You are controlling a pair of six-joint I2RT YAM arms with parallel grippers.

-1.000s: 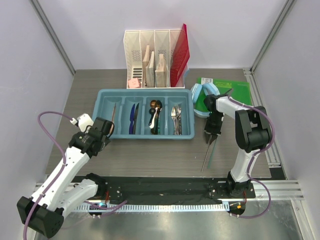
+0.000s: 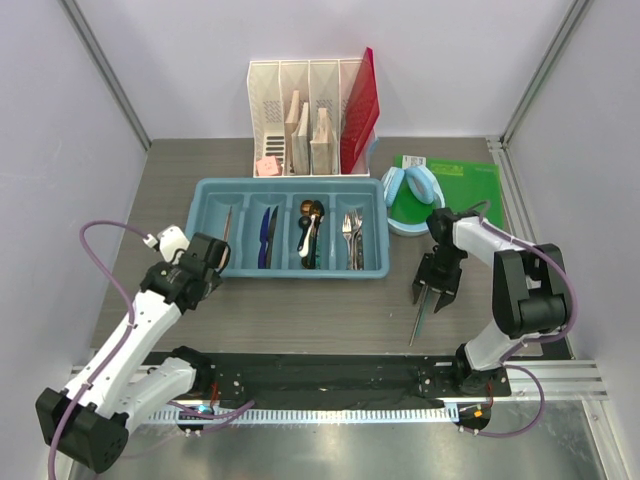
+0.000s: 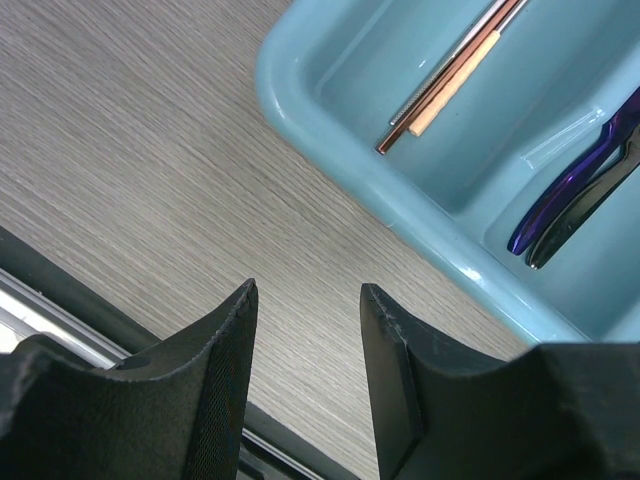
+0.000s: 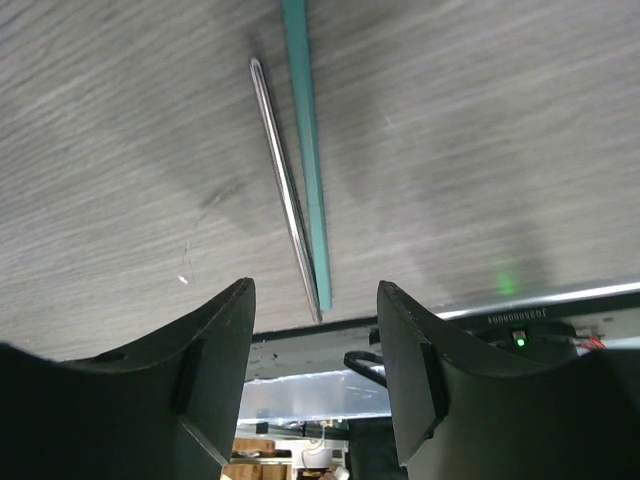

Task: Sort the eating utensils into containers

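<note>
Two loose chopsticks lie side by side on the table at the right: a silver chopstick (image 4: 284, 190) and a teal chopstick (image 4: 306, 150). Over their far ends is my right gripper (image 2: 435, 285), its fingers apart, neither chopstick held; in its wrist view (image 4: 316, 290) both sticks run between the fingers' lines. The blue tray (image 2: 290, 275) holds chopsticks (image 3: 445, 80) at left, then knives (image 3: 580, 180), spoons (image 2: 310, 225) and forks (image 2: 353, 235), each in its own compartment. By the tray's front left corner, my left gripper stands open and empty.
Behind the tray stands a white rack (image 2: 262, 100) with wooden pieces and a red panel (image 2: 362, 110). A green board (image 2: 465, 190) and light blue looped things (image 2: 420, 183) lie at back right. Bare table stretches before the tray.
My right gripper, narrow over the chopsticks a second ago, has spread and shifted right and toward the front. The two sticks now lie closer together. The left arm has barely moved.
</note>
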